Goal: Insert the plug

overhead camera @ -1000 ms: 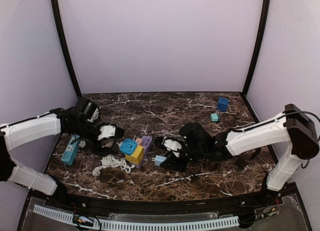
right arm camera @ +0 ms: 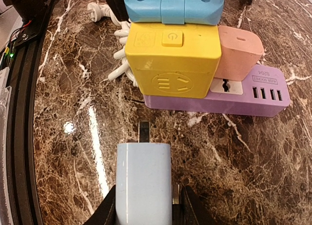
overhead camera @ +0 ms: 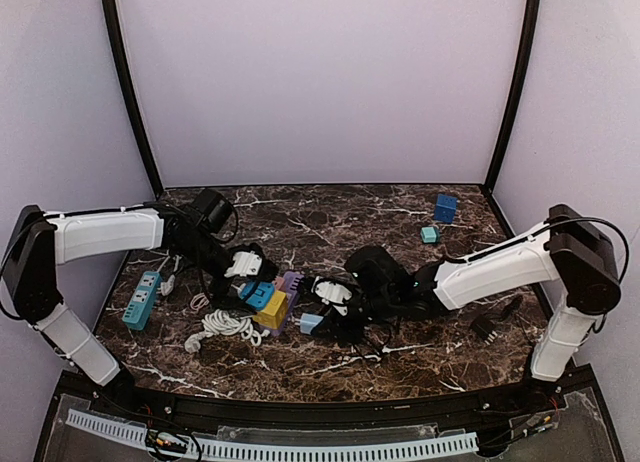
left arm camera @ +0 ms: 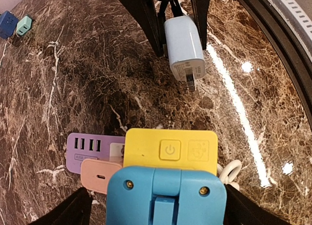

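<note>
A pale blue-white plug with a flat metal pin is held in my right gripper, pointing toward a yellow adapter with a socket on its side face. That adapter stands on a lilac power strip, beside a pink block. A blue adapter sits on the yellow one. My left gripper surrounds the blue adapter with its fingers at either side; whether they touch it I cannot tell. A gap of bare table separates the plug from the power strip.
A coiled white cable lies left of the stack. A light blue power strip is at the far left. A blue block and a smaller mint green one sit at the back right. A dark plug lies at the right.
My left arm has moved right, onto the adapter stack. My right gripper has shifted slightly left with the plug.
</note>
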